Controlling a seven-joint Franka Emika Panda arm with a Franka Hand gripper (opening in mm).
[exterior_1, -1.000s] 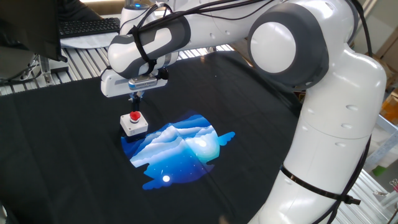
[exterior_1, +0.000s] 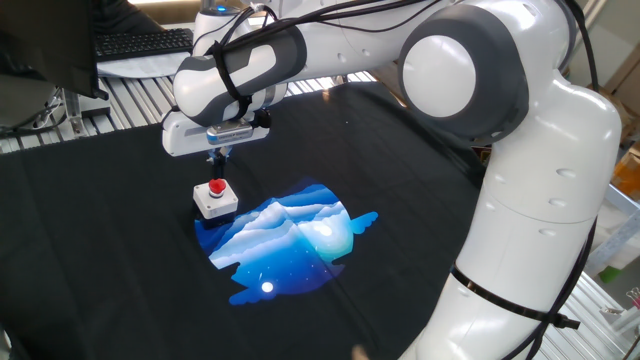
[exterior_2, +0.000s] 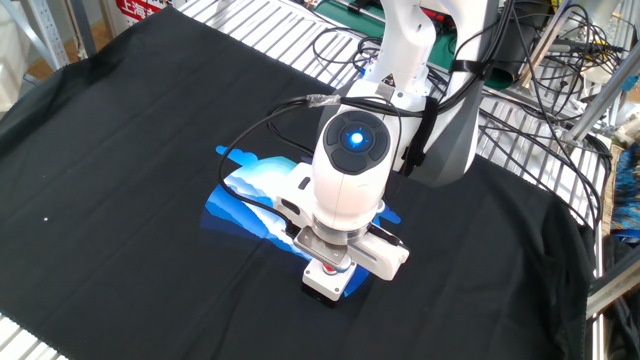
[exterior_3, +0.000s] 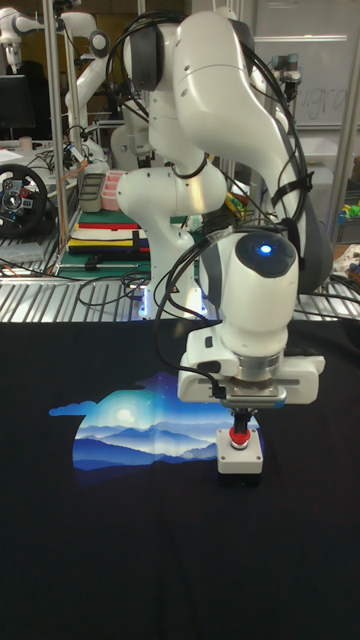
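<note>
A white box with a red push button (exterior_1: 217, 187) on top stands upright on the black cloth (exterior_1: 100, 250). Directly over it, my gripper (exterior_1: 217, 175) points straight down, its dark fingers close together and shut, with nothing visible between them. In exterior view 3 the fingertips reach the red button (exterior_3: 239, 438) from above and behind; they look to be at or touching it, though the exact contact is hard to see. From exterior view 2 the hand covers the fingers and most of the button, leaving part of the white box (exterior_2: 322, 283) in sight.
A flat blue mountain-and-moon picture (exterior_1: 285, 245) lies beside the box, partly under the arm in exterior view 2. Wide bare cloth surrounds both. A monitor (exterior_1: 45, 50) and keyboard (exterior_1: 143, 44) sit beyond the slatted metal table edge.
</note>
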